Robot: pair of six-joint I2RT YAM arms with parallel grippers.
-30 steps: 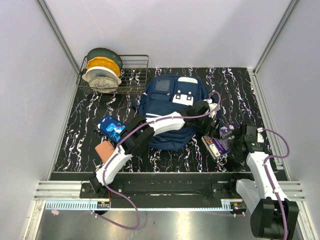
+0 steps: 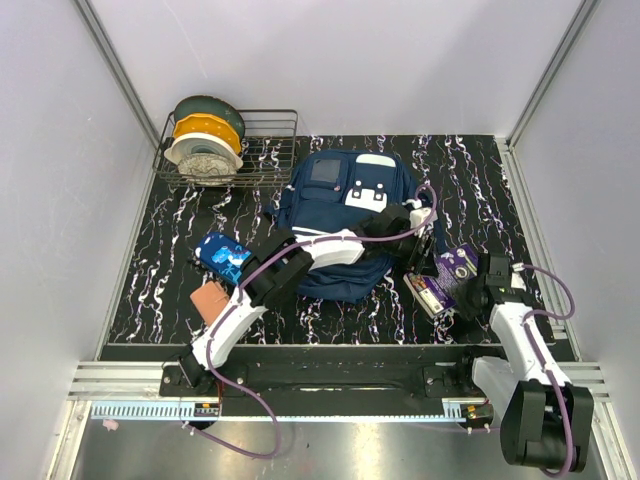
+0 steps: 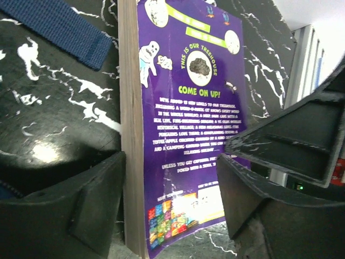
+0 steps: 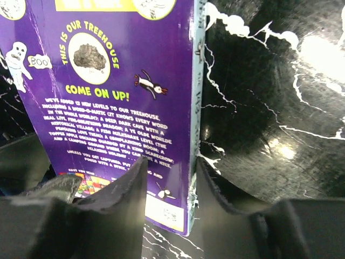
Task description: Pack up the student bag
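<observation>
The purple book (image 2: 430,294) lies on the dark marbled table, right of the navy student bag (image 2: 325,215). In the left wrist view, my left gripper is part open; one finger stands beside the book's page edge, the other over its printed cover. My right gripper is also part open at the book's opposite edge, with one finger over the cover and the other just outside the edge. Whether any fingers press on the book, I cannot tell. Both arms partly hide it in the top view.
A blue illustrated item (image 2: 222,257) and a brown notebook (image 2: 210,301) lie at the left. Behind them stands a wire dish rack (image 2: 275,152) with plates. A blue strap (image 3: 59,29) lies near the book; table at its right is clear.
My right gripper has shifted slightly left and toward the front. The left gripper has moved slightly, and more of the book's purple cover shows between the two.
</observation>
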